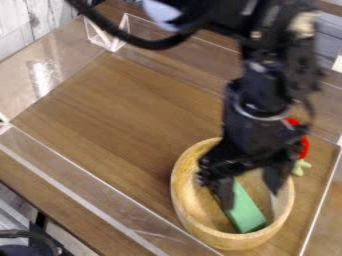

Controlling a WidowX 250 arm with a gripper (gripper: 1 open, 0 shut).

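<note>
A light wooden bowl (193,208) sits at the lower right of the table, with a green block (245,216) inside it. My black gripper (243,180) is over the bowl, its fingers down near the upper part of the green block, which the gripper partly hides. The gripper is blurred, with its fingers apart.
A small red object (302,146) with a pale green part lies behind the bowl at right, partly hidden by the arm. The wooden table (107,120) is clear on the left, bordered by transparent edging. A clear plastic piece (107,36) stands at the back left.
</note>
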